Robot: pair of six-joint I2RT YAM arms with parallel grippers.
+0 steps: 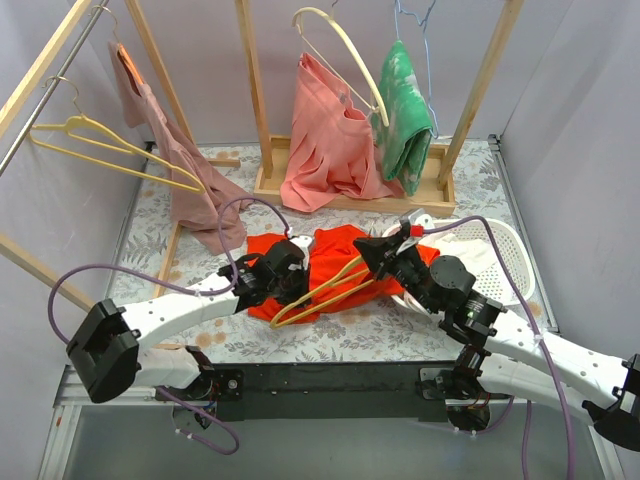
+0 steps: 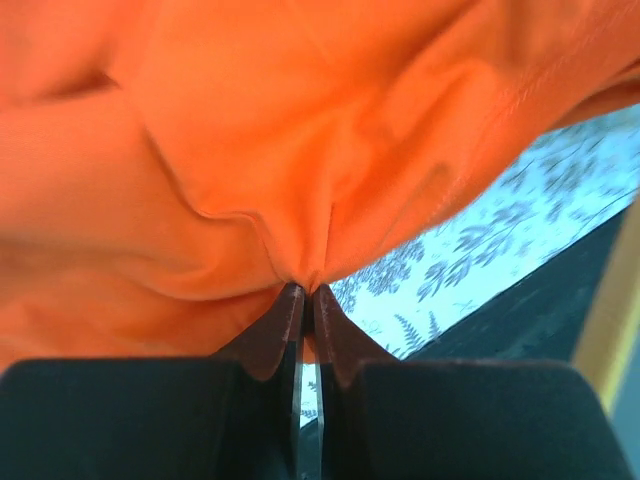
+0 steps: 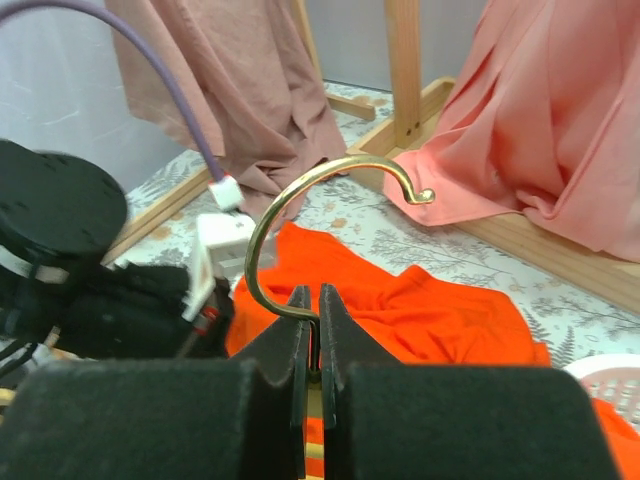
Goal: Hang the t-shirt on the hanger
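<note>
The red-orange t shirt [image 1: 335, 246] lies crumpled on the patterned table, partly under both arms. In the left wrist view, folds of the t shirt [image 2: 250, 190] converge at the fingertips of my left gripper, which is shut with the cloth pinched at its tips. My right gripper is shut on the brass hook [image 3: 262, 225] of the yellow hanger. From above, that hanger [image 1: 277, 322] slants over the shirt, its far end beside my left gripper. The left fingertips are hidden in the top view.
A white basket [image 1: 512, 250] stands behind the right arm. On the rack hang a mauve garment [image 1: 180, 150], an empty yellow hanger [image 1: 110, 148], a pink garment [image 1: 325, 140] and a green cloth [image 1: 402, 120]. Bare table shows along the front.
</note>
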